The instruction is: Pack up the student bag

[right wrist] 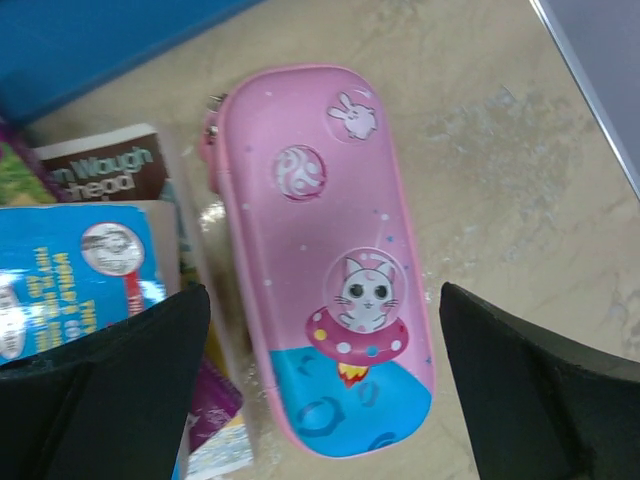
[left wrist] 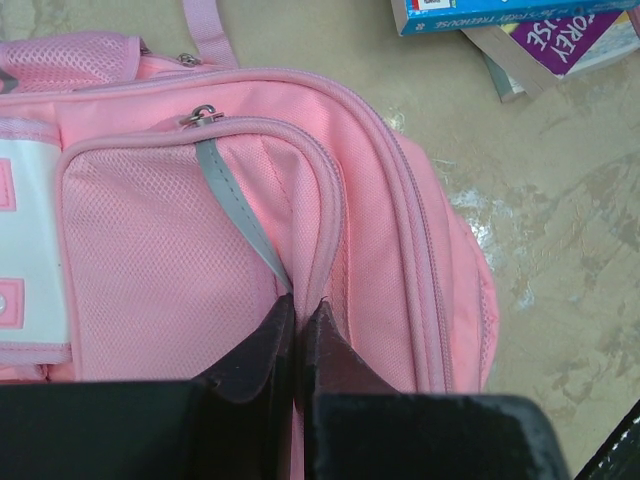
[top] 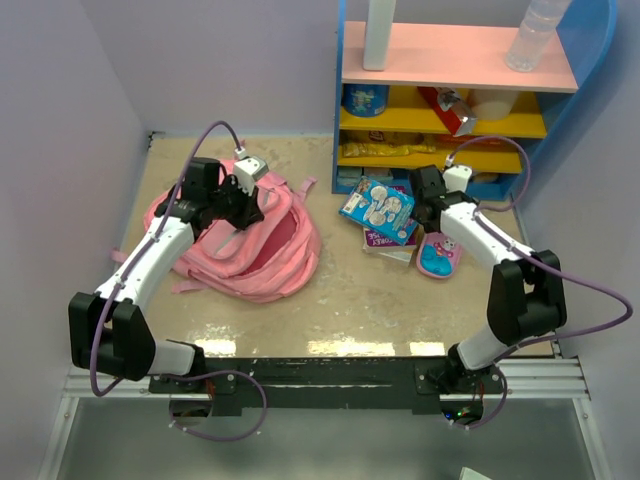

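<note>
The pink student bag point(top: 270, 270) lies on the left of the table, its main opening gaping a little on the right side. My left gripper is shut on the zipped edge of the bag's front pocket point(left wrist: 170, 260). A pink and blue pencil case point(right wrist: 320, 230) with a cat and a rabbit lies flat on the table. Over it, my right gripper stands open, one finger on each side of the lower part of the case, with nothing held. From above, the right arm partly covers the case.
Left of the pencil case, a blue book point(top: 380, 210) lies on a stack of books point(top: 390, 245). Behind them rises a blue shelf unit point(top: 460, 55) with snacks and a bottle point(top: 537, 35). The table's front middle is clear.
</note>
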